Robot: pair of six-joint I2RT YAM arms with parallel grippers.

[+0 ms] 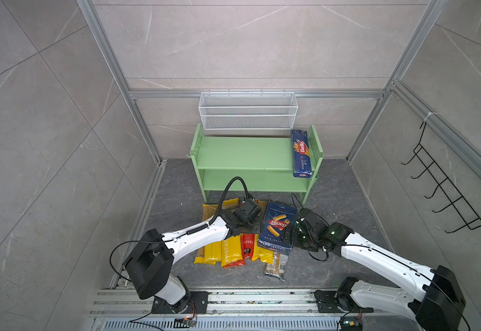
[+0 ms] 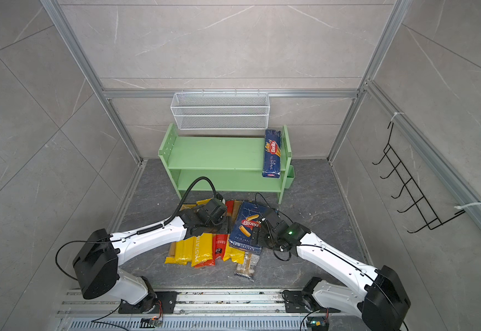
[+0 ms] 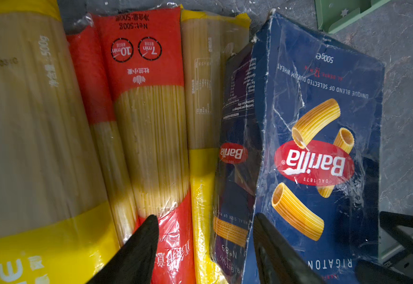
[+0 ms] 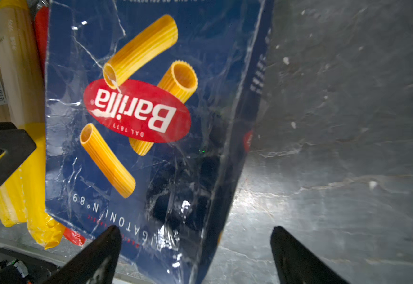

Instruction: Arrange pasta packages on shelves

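Note:
A navy Barilla rigatoni box [image 1: 276, 220] lies at the right of a row of yellow pasta bags [image 1: 231, 248] and red pasta bags [image 2: 220, 248] on the floor. My left gripper is over the bags beside the box's left side, fingers apart with nothing seen held. My right gripper is open over the box, its fingertips either side of the box's near right part. A Barilla spaghetti box [image 1: 301, 153] lies on the green shelf's top right end.
The green shelf [image 1: 235, 151] is otherwise clear on top; a white wire basket [image 1: 247, 104] hangs above it. A black hook rack [image 1: 450, 193] is on the right wall. Bare grey floor [image 4: 348, 142] lies right of the box.

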